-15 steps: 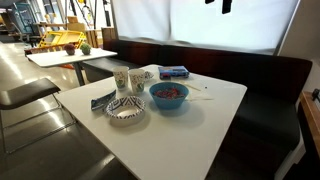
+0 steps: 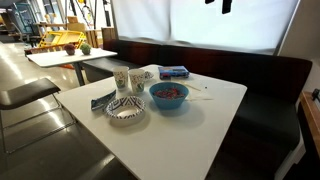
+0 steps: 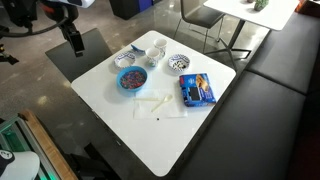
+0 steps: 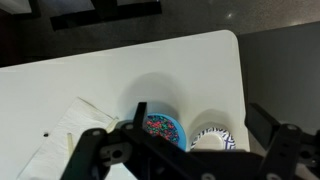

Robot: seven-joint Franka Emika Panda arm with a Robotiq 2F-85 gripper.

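Note:
My gripper is open, its black fingers spread wide with nothing between them. It hangs well above the table; only a dark tip shows at the top of exterior view 1, and in exterior view 2 the gripper (image 3: pixel 74 38) is at the upper left, off the table edge. A blue bowl (image 2: pixel 168 101) filled with small reddish pieces stands on the white table (image 3: pixel 150 140); in the wrist view the blue bowl (image 4: pixel 177 128) is partly hidden by the gripper. Beside it sits a patterned white bowl (image 2: pixel 125 115).
Two patterned cups (image 2: pixel 128 77) stand behind the bowls. A small patterned plate (image 3: pixel 179 62), a blue box (image 3: pixel 197 90) and a white napkin (image 3: pixel 160 107) with light utensils are also there. The table's near part is clear; a dark bench (image 3: pixel 235 125) runs along one side.

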